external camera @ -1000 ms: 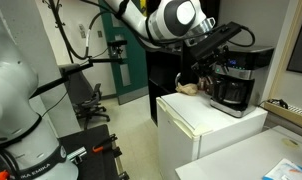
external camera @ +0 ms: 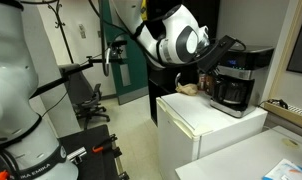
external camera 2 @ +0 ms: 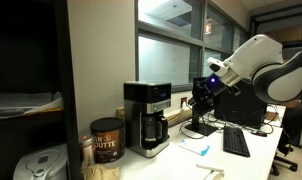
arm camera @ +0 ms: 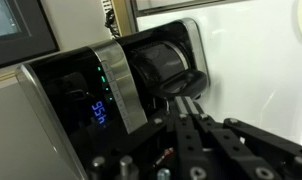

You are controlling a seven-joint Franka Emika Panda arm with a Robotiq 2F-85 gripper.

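Observation:
A black and silver coffee maker stands on a white cabinet, its dark carafe in the lower part. In the wrist view, the coffee maker's silver strip and lit blue clock show at close range, with the carafe handle just ahead of my fingers. My black gripper is shut, with nothing seen between its fingertips. From the second exterior view, the gripper hangs right of the coffee maker, apart from it and pointing its way.
A brown canister, a slimmer can and a crumpled brown paper bag stand left of the coffee maker. A keyboard and papers lie to its right. The cabinet top in front is mostly clear.
Over the last second, my arm's white upper part has shifted and the gripper end has drawn slightly left and down in exterior view 1. The coffee maker has stayed put.

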